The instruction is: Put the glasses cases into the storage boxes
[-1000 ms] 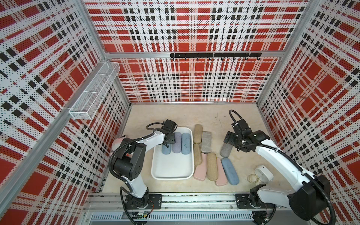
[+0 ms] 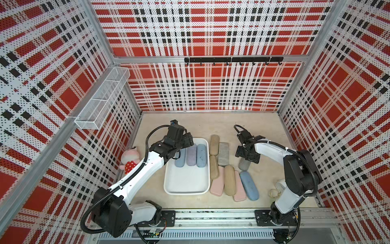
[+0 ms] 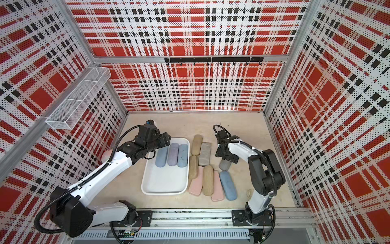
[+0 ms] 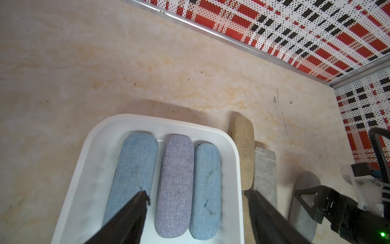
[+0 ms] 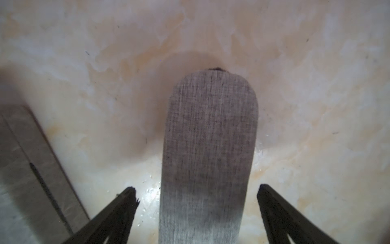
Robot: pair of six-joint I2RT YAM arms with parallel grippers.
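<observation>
The white box holds two blue cases and a purple case side by side. My left gripper hangs above the box, open, nothing between its fingers. My right gripper is open over the upright-lying dark grey case, which lies between its fingertips in the right wrist view; contact is not visible. To the right of the box lie tan cases, a flat light grey case, pink cases and a blue case.
A plush toy sits left of the box. A white wire basket hangs on the left wall. The back of the table is clear. A small ring lies at front right.
My left gripper has risen away from the blue case in the box. My right gripper has moved left onto the dark grey case, its arm folding inward.
</observation>
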